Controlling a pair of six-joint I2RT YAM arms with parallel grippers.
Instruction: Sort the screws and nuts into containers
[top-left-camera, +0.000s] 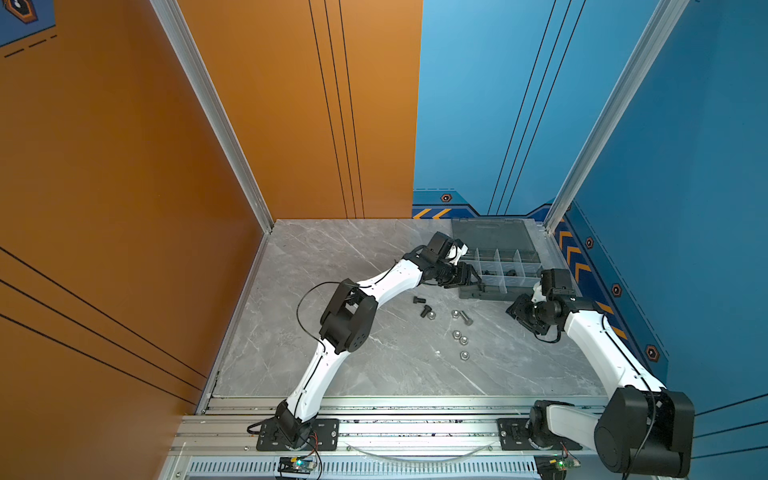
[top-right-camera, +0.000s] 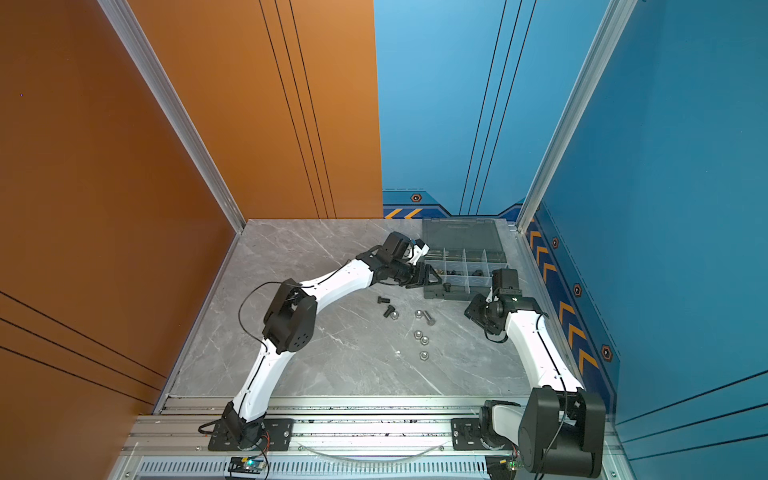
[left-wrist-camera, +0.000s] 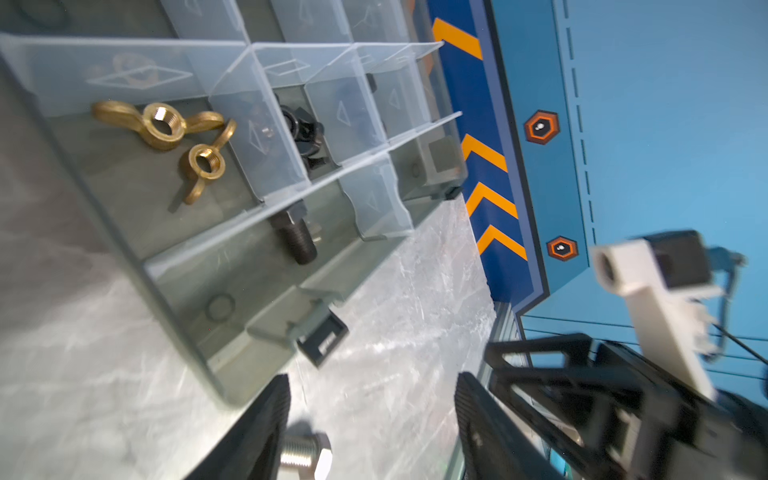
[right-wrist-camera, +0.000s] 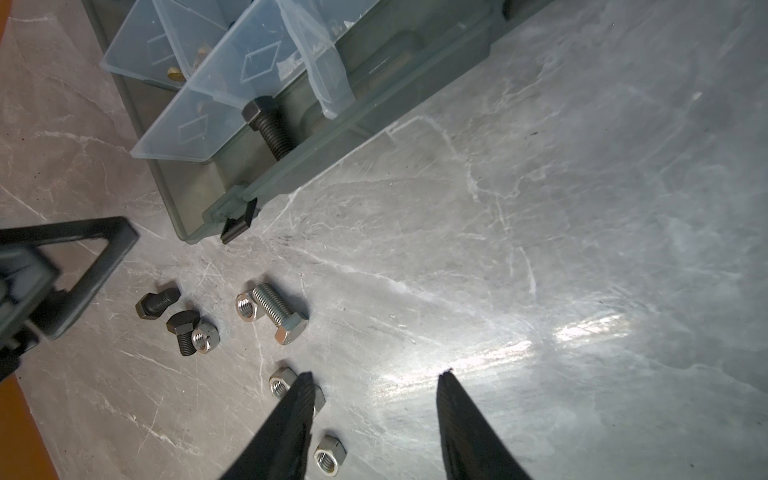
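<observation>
A grey organizer box (top-left-camera: 488, 292) with clear compartments sits at the back right. Brass wing nuts (left-wrist-camera: 164, 126) lie in one compartment; a black bolt (right-wrist-camera: 268, 126) lies in the front section. My left gripper is open over the box's front-left edge, nothing seen between its fingertips. My right gripper hovers open right of the loose parts. On the table lie two black bolts (right-wrist-camera: 157, 302), a silver bolt (right-wrist-camera: 276, 312) and several silver nuts (right-wrist-camera: 329, 456).
The box's lid (top-left-camera: 488, 233) stands open at the back. Bare table (top-left-camera: 288, 264) fills the left side; clear space also lies right of the loose parts.
</observation>
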